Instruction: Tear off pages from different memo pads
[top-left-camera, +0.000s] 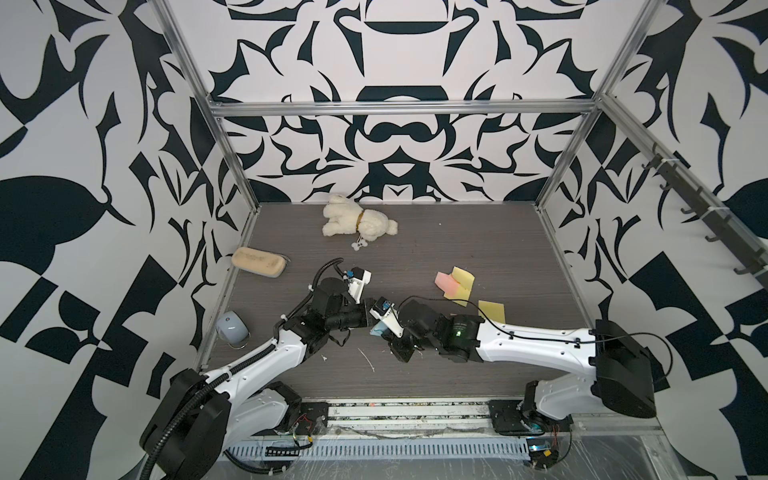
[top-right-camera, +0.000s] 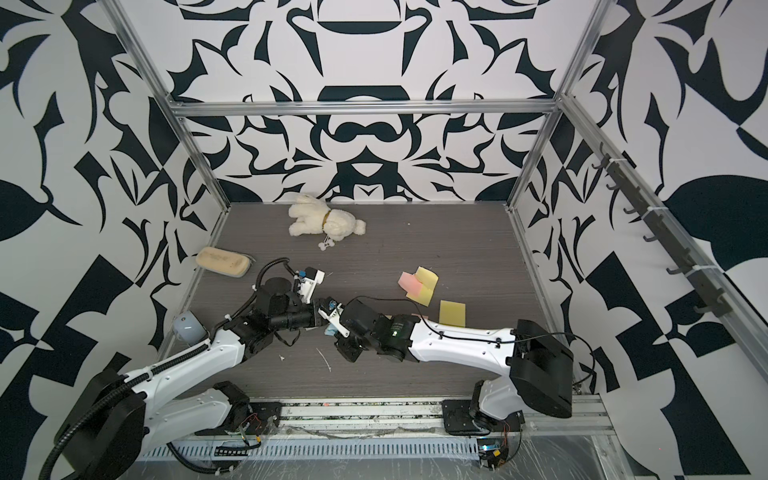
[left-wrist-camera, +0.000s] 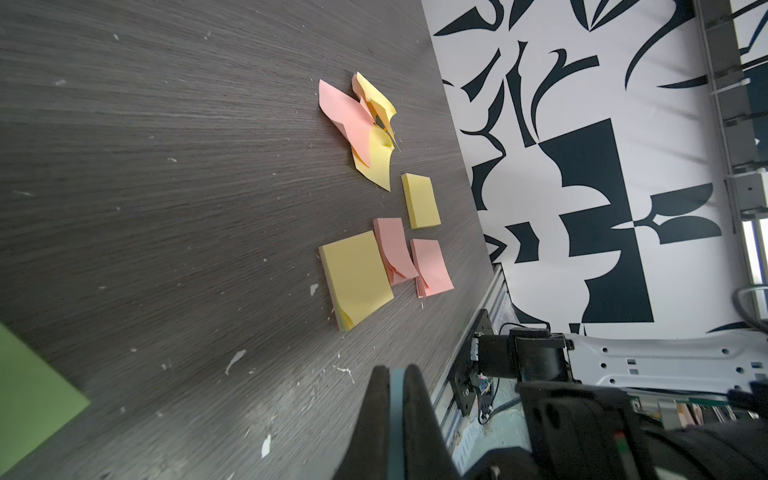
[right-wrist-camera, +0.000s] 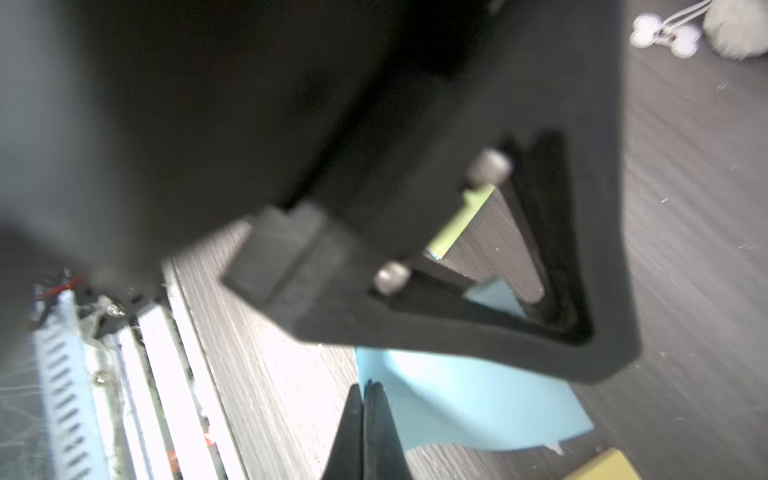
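Note:
My left gripper is shut, with a thin blue strip (left-wrist-camera: 397, 424) showing between its fingers. In the right wrist view a curved light blue memo sheet (right-wrist-camera: 488, 404) extends from beneath the left gripper's dark finger. Against the left edge of this sheet, my right gripper is shut, with nothing seen between its tips. The left wrist view shows a yellow pad (left-wrist-camera: 357, 276), two pink pads (left-wrist-camera: 394, 249) and a smaller yellow pad (left-wrist-camera: 421, 200) on the table. Part of a green sheet (left-wrist-camera: 32, 400) lies at the left there.
Loose pink and yellow sheets (top-left-camera: 456, 285) lie right of centre. A white plush dog (top-left-camera: 358, 220) rests at the back, a tan oblong block (top-left-camera: 259, 261) and a grey mouse (top-left-camera: 232, 329) at the left. The back right of the table is clear.

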